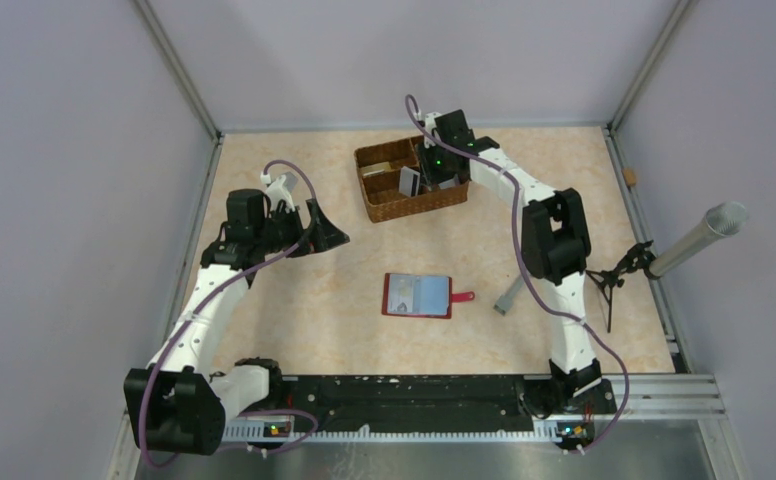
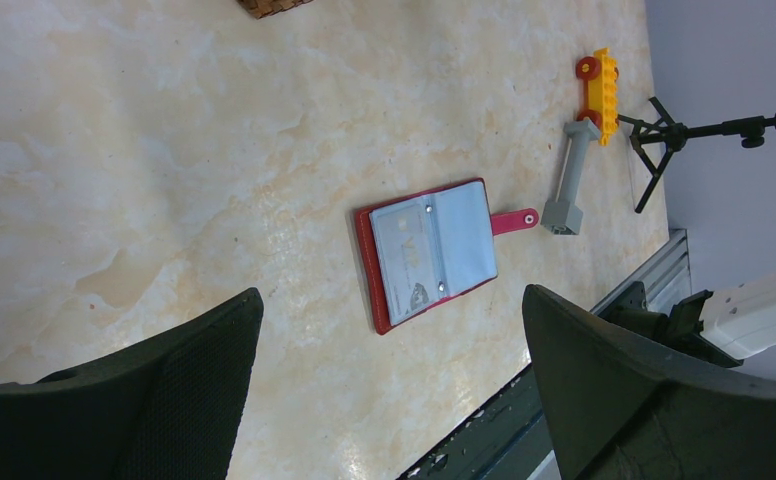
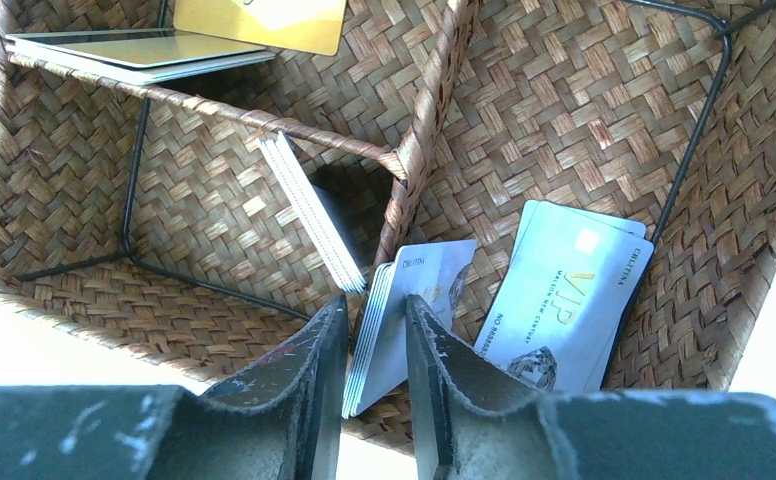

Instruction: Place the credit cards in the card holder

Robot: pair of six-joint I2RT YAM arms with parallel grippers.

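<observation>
The red card holder (image 1: 417,296) lies open on the table, clear sleeves showing and a VIP card (image 2: 406,258) in its left sleeve. At the back, my right gripper (image 1: 430,168) reaches down into a wicker basket (image 1: 404,207). In the right wrist view a stack of silver cards (image 3: 379,345) leans against the divider. My right gripper's fingers (image 3: 426,375) straddle the stack's edges, a gap still showing; contact on both sides cannot be told. My left gripper stands open and empty left of the holder, above the table.
Flat VIP cards (image 3: 564,290) lie in the basket's right compartment. Another stack (image 3: 309,210) leans in the left one, with gold cards (image 3: 264,20) behind. A grey toy pillar (image 1: 509,294) lies on its side and a tripod (image 1: 619,270) stands right. The table between holder and basket is clear.
</observation>
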